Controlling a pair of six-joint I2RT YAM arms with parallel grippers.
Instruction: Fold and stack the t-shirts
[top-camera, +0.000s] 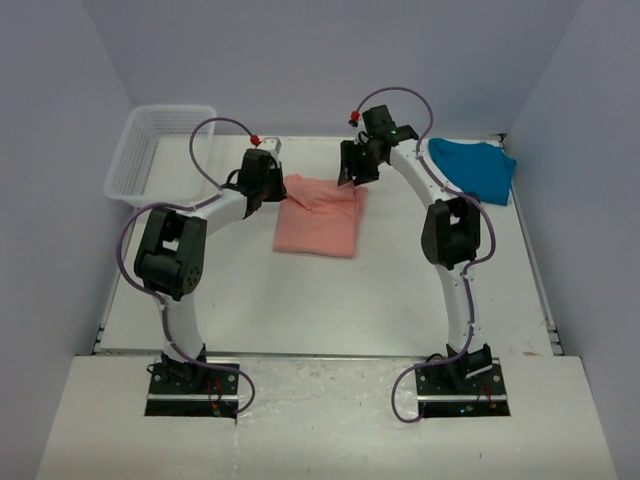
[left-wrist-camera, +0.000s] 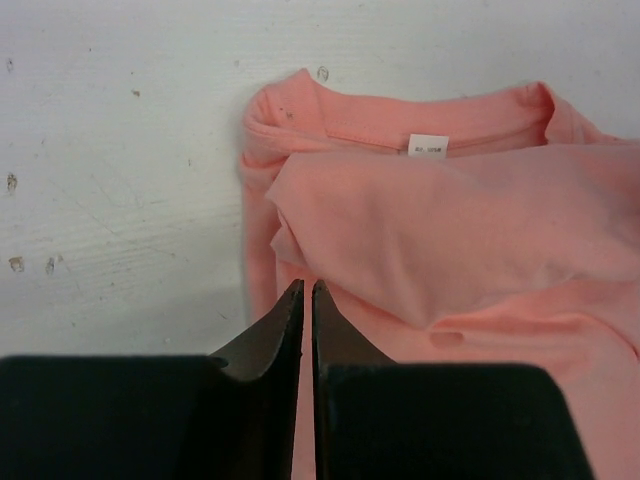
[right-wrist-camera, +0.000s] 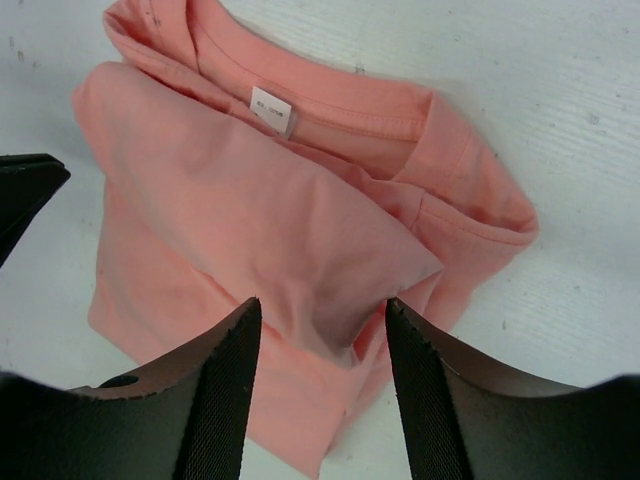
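A pink t-shirt (top-camera: 316, 230) lies partly folded at the back middle of the table, its collar and white tag (left-wrist-camera: 428, 146) toward the back and a loose flap (right-wrist-camera: 300, 235) bunched below the collar. Over the shirt's left edge is my left gripper, its fingertips a narrow gap apart and no cloth seen between them. At the right side, my right gripper stands open above the flap's corner, fingers spread on either side of the cloth. A blue folded cloth (top-camera: 474, 170), perhaps another t-shirt, rests at the back right.
An empty white basket (top-camera: 122, 165) stands at the back left, near the left arm. The front half of the white table (top-camera: 310, 315) is bare. Grey walls bound the left, right and back.
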